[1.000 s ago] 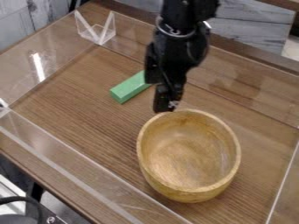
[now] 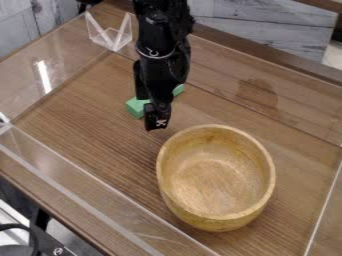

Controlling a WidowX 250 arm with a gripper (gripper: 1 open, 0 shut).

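Observation:
My black gripper (image 2: 152, 100) hangs from the top of the camera view over a green block (image 2: 135, 106), its open fingers lowered around the block's middle, which they partly hide. The block lies on the wooden table. A large round wooden bowl (image 2: 214, 178) stands empty in front, to the right of the gripper.
The table (image 2: 74, 135) is clear left and right of the block. A clear plastic object (image 2: 107, 30) stands at the back left. Panels border the back edge; a black cable (image 2: 16, 240) lies at the front left.
My gripper has moved left from right of the block to over it, and lower; the green block is now largely hidden behind it.

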